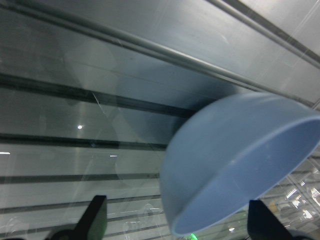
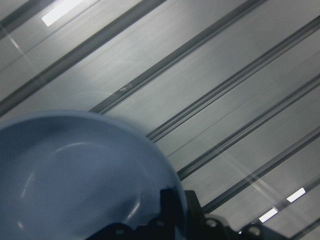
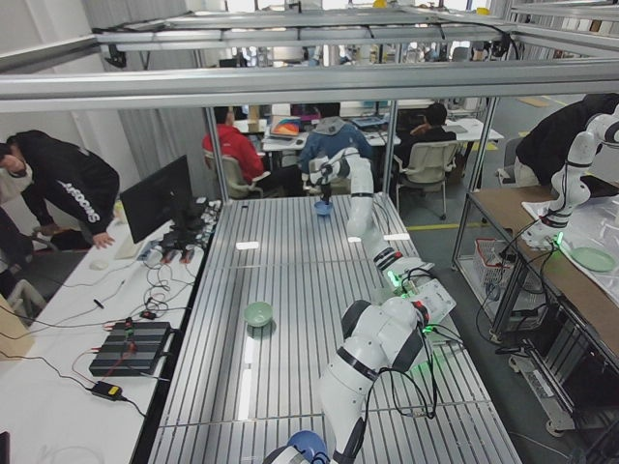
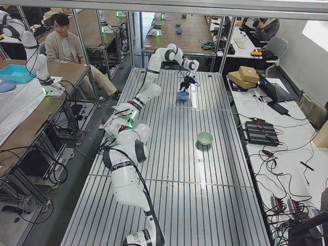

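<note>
In the left wrist view a light blue bowl point(image 1: 200, 165) is seen side-on above the slatted metal table; my left gripper is open, its dark fingers on either side at the lower edge. In the right wrist view my right gripper is at the rim of a blue bowl point(image 2: 85, 170), one finger inside and one outside; whether it is clamped is unclear. A blue bowl point(image 4: 183, 95) sits under the far arm, and another blue bowl point(image 3: 308, 445) is partly hidden by the near arm. A green bowl point(image 3: 258, 313) stands between them.
The slatted table point(image 3: 222, 387) is mostly bare around the green bowl. A side desk point(image 3: 58, 435) holds a monitor, cables and black boxes. Another arm bench point(image 4: 56, 107) stands across an aisle. People are around the cell.
</note>
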